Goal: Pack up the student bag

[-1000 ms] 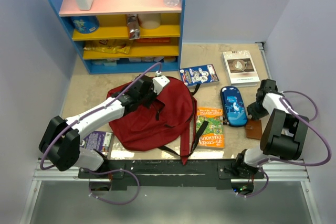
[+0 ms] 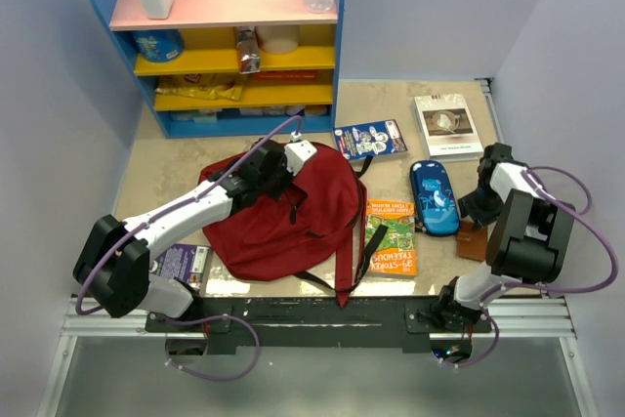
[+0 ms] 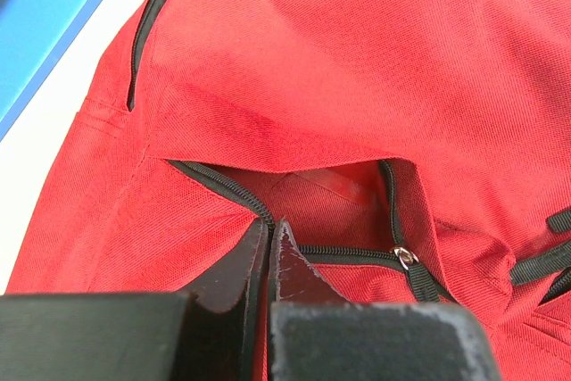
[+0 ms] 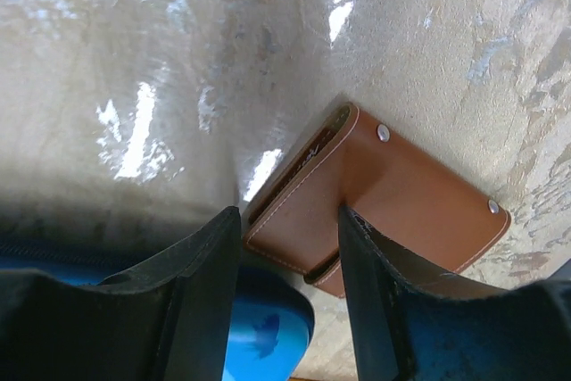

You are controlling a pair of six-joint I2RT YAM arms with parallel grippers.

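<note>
The red student bag (image 2: 278, 236) lies flat on the table, its pocket (image 3: 330, 198) gaping in the left wrist view. At that pocket's zipped lip, my left gripper is shut with the edge pinched in its fingertips. A brown wallet (image 4: 406, 194) with metal studs rests on the table at the right. Right over its far end hangs my right gripper, open, one finger over the wallet and the other beside its edge. Left of the wallet is the blue pencil case (image 2: 433, 199).
A green and orange book (image 2: 392, 238) is between bag and pencil case. Behind lie a blue booklet (image 2: 370, 139) and a white box (image 2: 447, 126). A purple book (image 2: 179, 265) sits front left, partly under the left arm. The shelf (image 2: 234, 124) stands at the back.
My right gripper has shifted slightly over the wallet. My left gripper has hardly moved.
</note>
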